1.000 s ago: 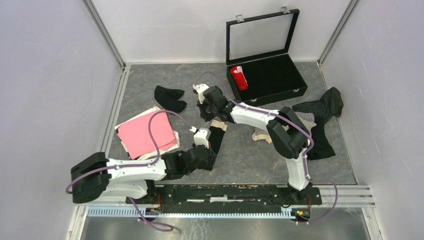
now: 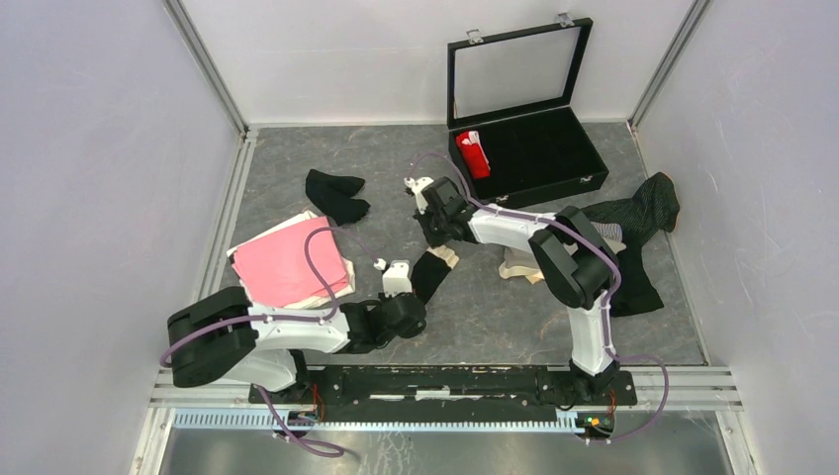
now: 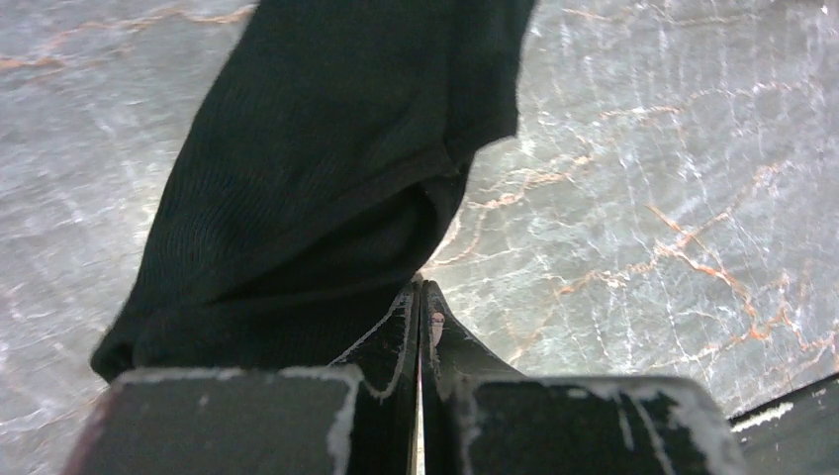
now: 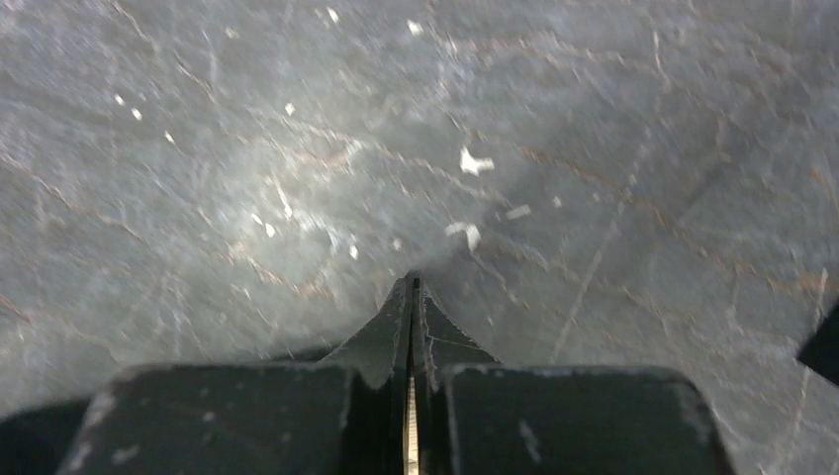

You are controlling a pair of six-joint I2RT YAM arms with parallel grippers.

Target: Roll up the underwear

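The black underwear (image 2: 429, 276) with its beige waistband (image 2: 444, 255) lies as a narrow strip on the grey floor, slanting between the two arms in the top view. Its near end is hidden under the left arm. In the left wrist view the tips of my left gripper are together at the right edge of the black cloth (image 3: 326, 168); no cloth shows pinched between them. My right gripper is shut over bare floor, beyond the waistband end. Dark cloth (image 4: 40, 435) shows blurred at the lower left of the right wrist view.
A black box (image 2: 529, 153) with its lid up holds a rolled red item (image 2: 473, 154). Pink folded cloths (image 2: 289, 265) lie at left, a black garment (image 2: 337, 196) behind them. More clothes (image 2: 636, 242) are heaped at right. The floor between is mostly clear.
The left arm moved right. The right gripper shifted right. The underwear strip now slants more, its waistband end a little farther right.
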